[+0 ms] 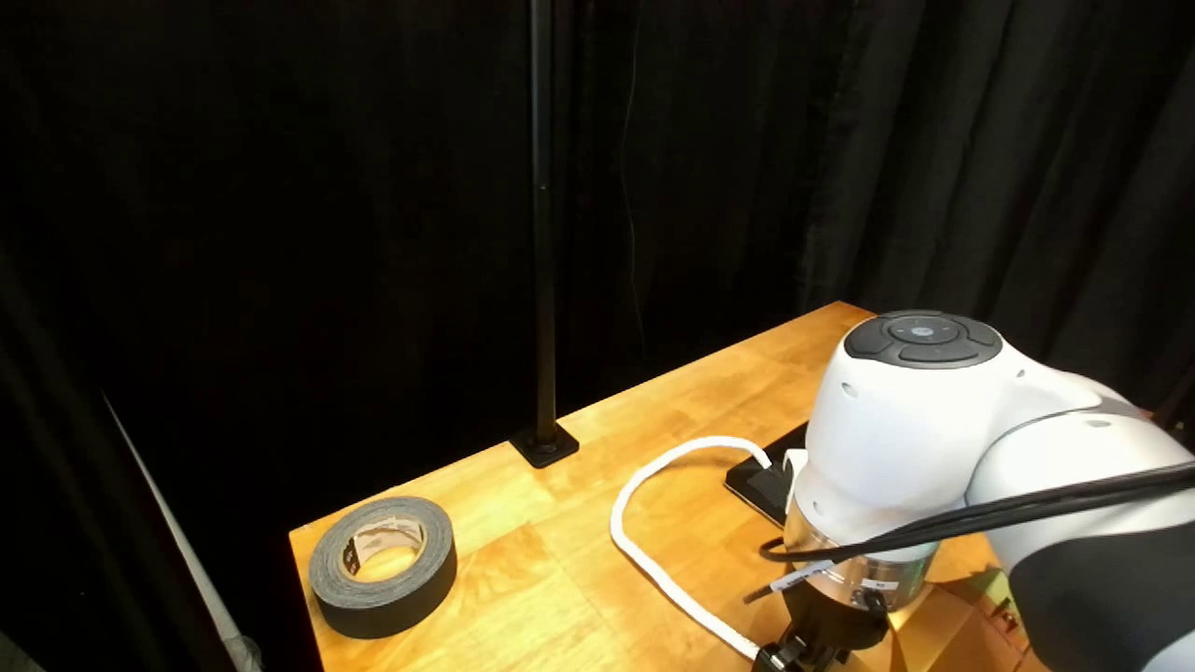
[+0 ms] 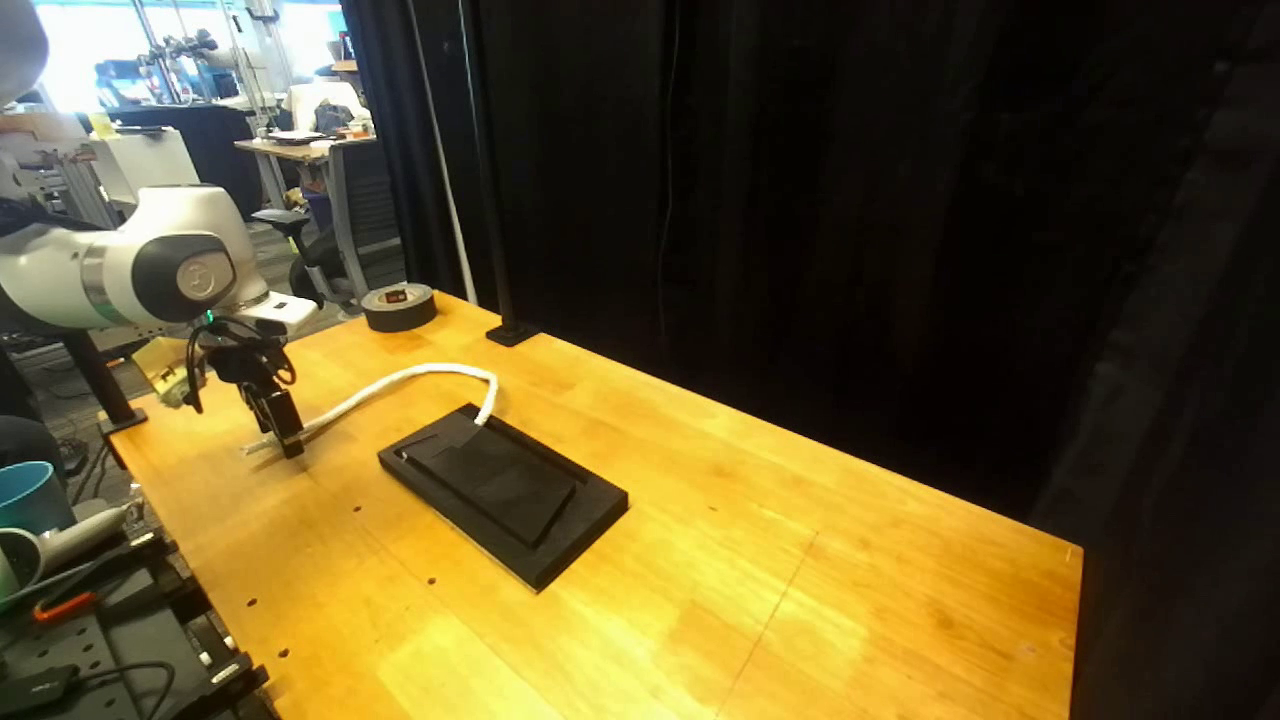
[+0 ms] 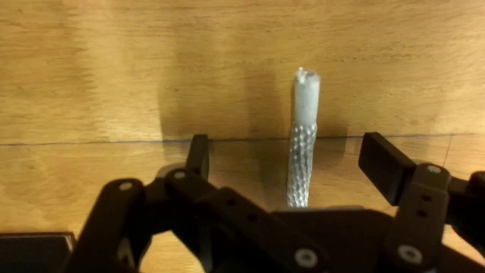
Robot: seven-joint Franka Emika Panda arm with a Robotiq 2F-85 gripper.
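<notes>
A white braided rope (image 2: 414, 374) curves over the wooden table, one end resting at a black flat block (image 2: 474, 528). In the wrist view the rope's free end (image 3: 303, 145), with a smooth whitish tip, lies between the two fingers of my gripper, closer to the right one. Neither finger touches it. The fingers stand wide apart. Low over the table in exterior view 2, the gripper (image 2: 283, 430) is beside this end. Exterior view 1 cuts off the fingertips at its lower edge, though the rope (image 1: 661, 571) still shows.
A roll of dark tape (image 1: 386, 560) lies at the table's far corner. A black post base (image 1: 545, 446) stands at the back edge, before dark curtains. Much of the table (image 2: 816, 576) right of the block is bare.
</notes>
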